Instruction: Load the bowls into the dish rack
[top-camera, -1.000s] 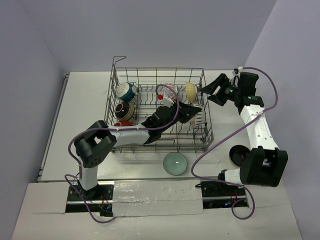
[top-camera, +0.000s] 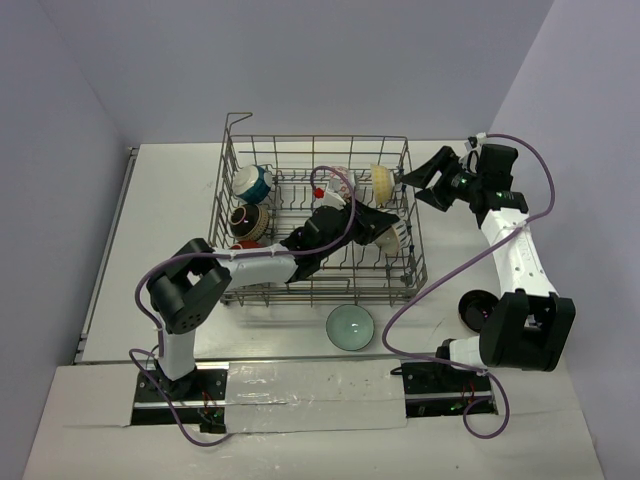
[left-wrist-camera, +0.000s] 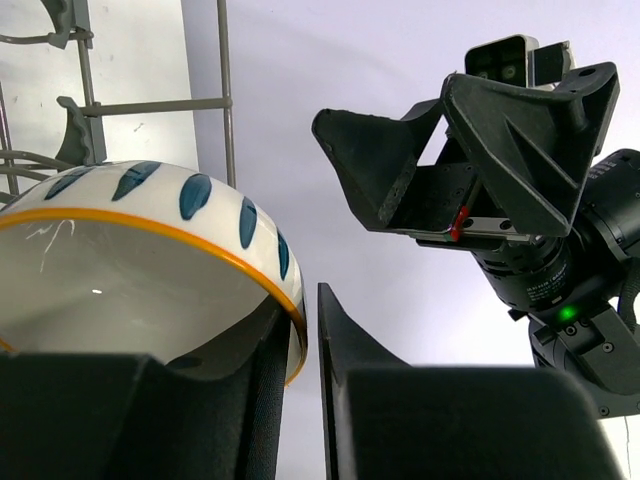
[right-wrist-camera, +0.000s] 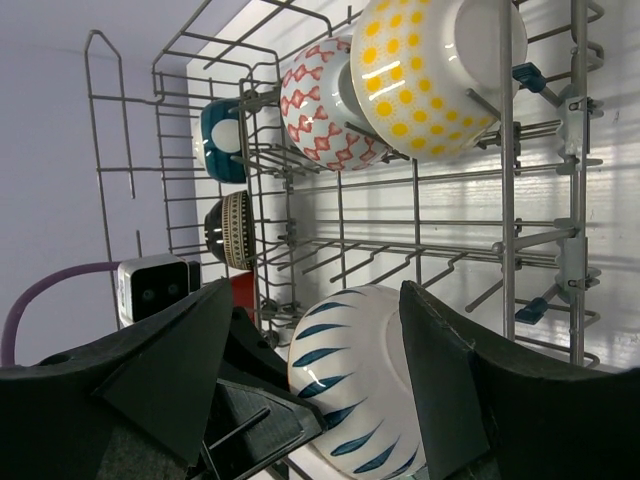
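Observation:
A white bowl with blue leaf marks (right-wrist-camera: 345, 375) stands tilted at the right side of the dish rack (top-camera: 320, 302). Its orange-edged rim (left-wrist-camera: 180, 230) runs between the fingers of my left gripper (top-camera: 390, 224), which is shut on it. My right gripper (top-camera: 422, 180) hovers open beside the rack's right edge, with nothing held. At the back right of the rack are a yellow-dotted bowl (right-wrist-camera: 405, 90) and a red-patterned bowl (right-wrist-camera: 325, 110). Along the left side sit a teal bowl (top-camera: 252, 184), a dark patterned bowl (top-camera: 250, 219) and a red bowl (top-camera: 244, 245), partly behind my left arm.
A grey-green bowl (top-camera: 350, 327) lies on the counter in front of the rack. A black bowl (top-camera: 478, 310) is at the right, near my right arm's base. My left arm spans the rack's middle. The counter left of the rack is clear.
My left gripper has shifted slightly, and the blue-leaf bowl has turned a little with it. The right arm and the other bowls look unmoved.

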